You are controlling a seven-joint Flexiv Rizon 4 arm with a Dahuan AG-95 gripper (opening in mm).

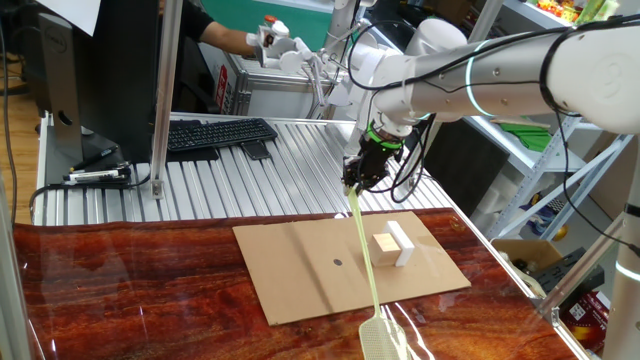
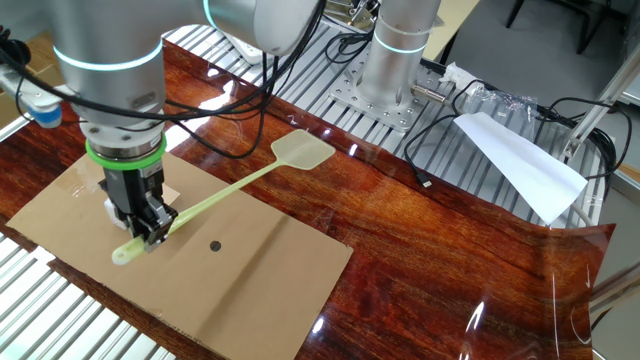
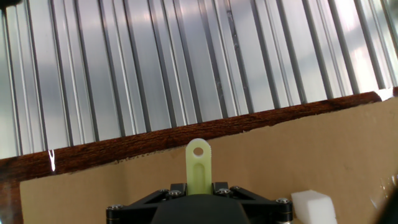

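Note:
A pale yellow-green fly swatter (image 1: 363,245) is held by the end of its handle, my gripper (image 2: 150,238) shut on it. In the wrist view the handle's holed end (image 3: 199,165) pokes out between the fingers. The swatter's flat head (image 2: 303,150) extends toward the robot's base, over the glossy brown tabletop. A small dark disc (image 1: 338,262) rests on the cardboard sheet (image 1: 285,262), apart from the swatter. How far the swatter hangs above the surface is hard to judge.
A wooden block (image 1: 384,249) stands against a white block (image 1: 400,241) on the cardboard. Behind lie a ribbed metal deck (image 1: 100,205) and a keyboard (image 1: 220,136). Bare brown tabletop (image 2: 430,250) is free beside the cardboard. White paper (image 2: 520,165) lies near the base.

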